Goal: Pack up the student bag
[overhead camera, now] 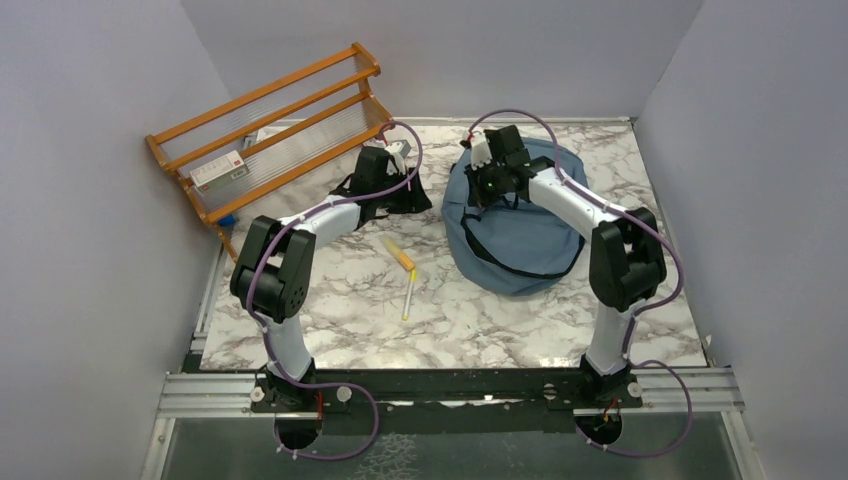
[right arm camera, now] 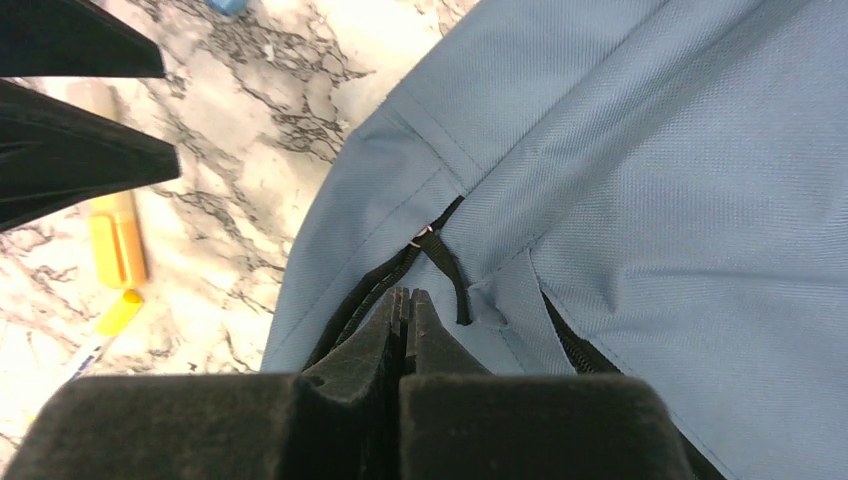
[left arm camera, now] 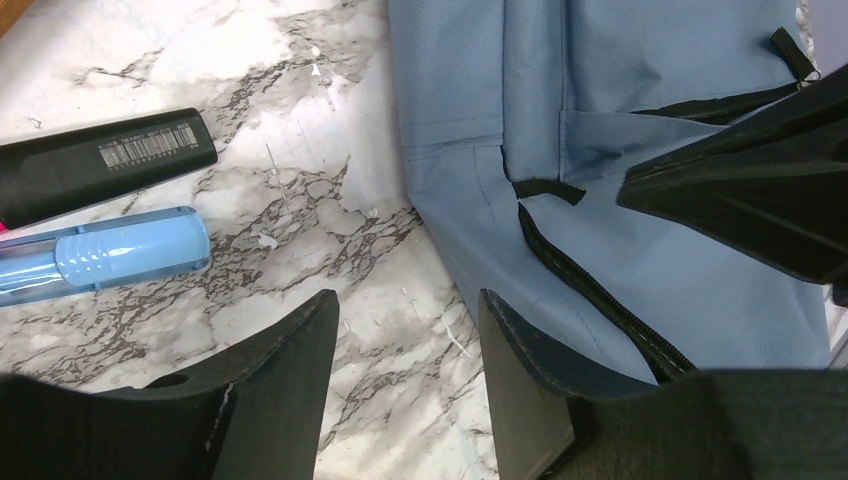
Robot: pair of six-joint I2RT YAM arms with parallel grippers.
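A blue fabric bag (overhead camera: 520, 240) lies on the marble table at right in the top view. Its black zipper pull (right arm camera: 446, 270) hangs loose from the zipper in the right wrist view, just beyond the tips of my right gripper. Those fingers are pressed together with nothing between them, above the bag. My left gripper stands open left of the bag, over bare marble, its fingers apart and empty. In the left wrist view the same pull (left arm camera: 550, 189) lies on the fabric, and the right gripper's dark fingers (left arm camera: 740, 180) are off to its right.
A black barcoded item (left arm camera: 110, 165) and a light blue capped item (left arm camera: 130, 248) lie left of the bag. A yellow-orange item (overhead camera: 398, 253) and a yellow-tipped pen (overhead camera: 409, 295) are nearer the front. A wooden rack (overhead camera: 270, 95) stands back left. The front table is clear.
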